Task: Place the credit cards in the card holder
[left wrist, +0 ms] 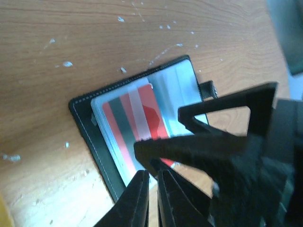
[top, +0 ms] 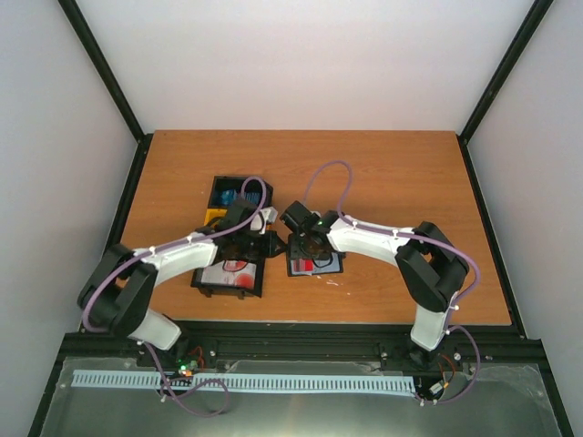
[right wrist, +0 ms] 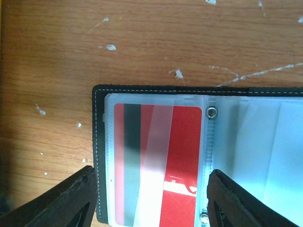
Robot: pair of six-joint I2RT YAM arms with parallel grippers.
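The black card holder [top: 339, 264] lies flat and opened out on the table, right of the card box. Its clear left sleeve covers a card [right wrist: 184, 142] with red, white, dark green and pink stripes. The clear right sleeve [right wrist: 270, 137] looks pale blue, with no card visible in it. Over the striped card, my right gripper stands part open and empty. My left gripper hangs near the holder's left side, its fingers slightly apart, nothing visible between them. Dark parts of the right gripper block part of the holder in the left wrist view.
Left of the holder stands a black and orange box [top: 264, 191]; blue cards [top: 228, 198] show at its back and a red and white card [top: 228, 275] at its front. Both grippers are very close together. Bare table lies behind and to the right.
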